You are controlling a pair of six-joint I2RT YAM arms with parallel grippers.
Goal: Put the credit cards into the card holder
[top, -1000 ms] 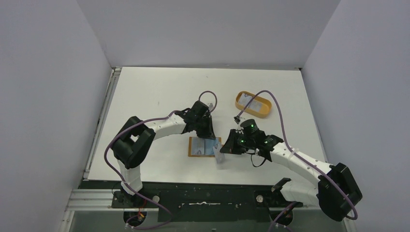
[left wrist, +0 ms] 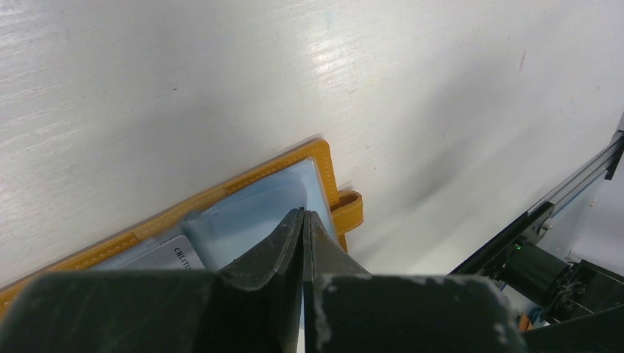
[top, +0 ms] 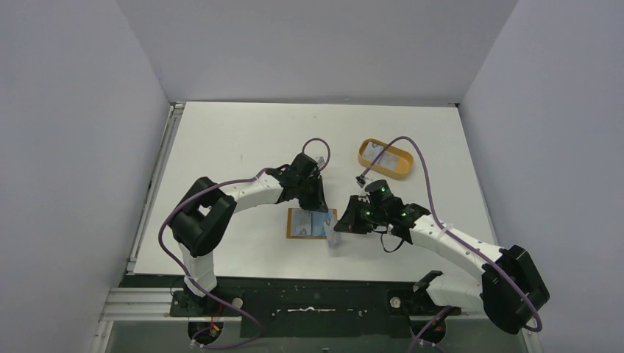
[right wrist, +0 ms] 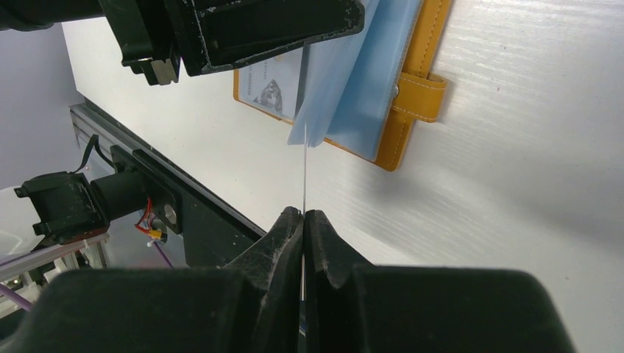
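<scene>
The open tan card holder [top: 291, 234] lies mid-front, with blue sleeves [left wrist: 243, 224] and a card [left wrist: 158, 257] in one section. My left gripper is shut at the holder's sleeve in the left wrist view; whether it pinches the sleeve's edge is unclear. My right gripper is shut on a card [right wrist: 304, 176], seen edge-on, whose far end meets the loose blue sleeve [right wrist: 324, 95] of the holder. In the top view this card [top: 331, 243] reaches past the holder's right front corner.
An orange tray [top: 402, 169] with cards inside stands at the back right. The left and back of the white table [top: 235, 132] are otherwise clear. The front table edge lies just below the holder.
My right arm has shifted very slightly left, toward the holder, with the card. The left arm appears still.
</scene>
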